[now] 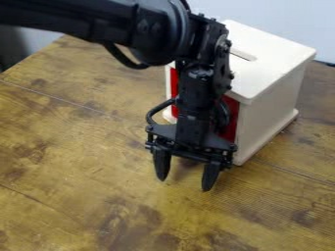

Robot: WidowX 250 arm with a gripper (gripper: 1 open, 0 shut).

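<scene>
My black gripper (186,173) hangs low over the wooden table, fingers pointing down and spread apart, with nothing between them. It is in front of a pale wooden box (272,98) with a slot in its top and a red front face (230,123), much of which my arm hides.
The wooden table (78,176) is clear to the left and in front of the gripper. Its far edge and a pale wall are at the top left.
</scene>
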